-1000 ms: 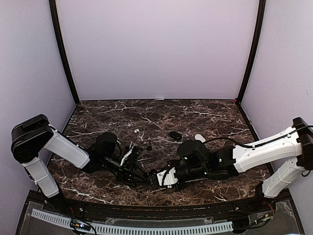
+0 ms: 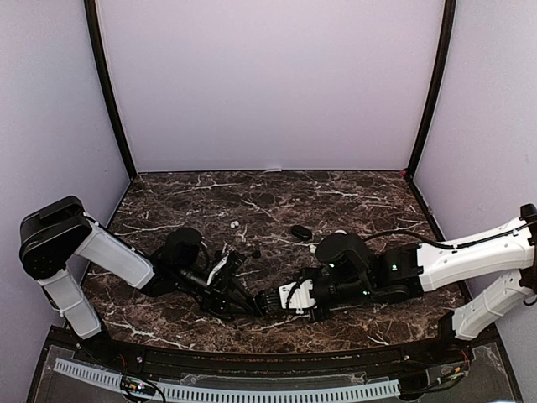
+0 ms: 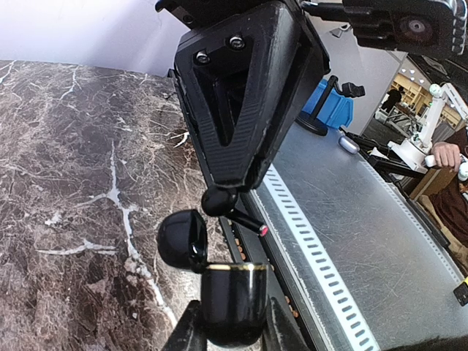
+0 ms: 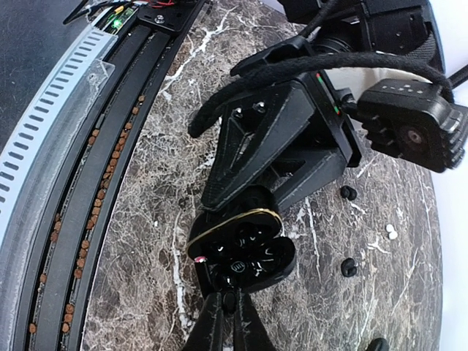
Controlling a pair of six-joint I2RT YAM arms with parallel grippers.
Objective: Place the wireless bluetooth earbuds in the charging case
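My left gripper is shut on the black charging case, whose lid stands open with a gold rim in the right wrist view. My right gripper is just beside the case, above it in the left wrist view. A black earbud with a red-tipped stem is at the right gripper's fingertips, over the case; whether it is gripped or loose I cannot tell.
Small black pieces and white pieces lie on the marble table beyond the grippers. A black box is farther back. The metal rail runs along the front edge.
My right arm has shifted slightly right in the top view, its gripper a little away from the left one. The left arm looks unmoved.
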